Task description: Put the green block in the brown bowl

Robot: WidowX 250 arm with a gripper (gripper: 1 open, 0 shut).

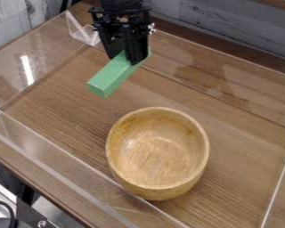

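Above the tabletop hangs the green block [113, 77], tilted, its upper end between the fingers of my black gripper [125, 55]. The gripper is shut on it, and its fingers hide the block's top. The brown bowl [194, 122], round and light tan with an empty inside, stands on the table to the lower right of the block. In the picture the block is up and to the left of the bowl's rim, not over its opening.
Wooden tabletop [234, 89] lies clear to the right of and behind the bowl. Black cables [4, 214] sit at the lower left corner, off the table's edge. A clear strip runs along the left side.
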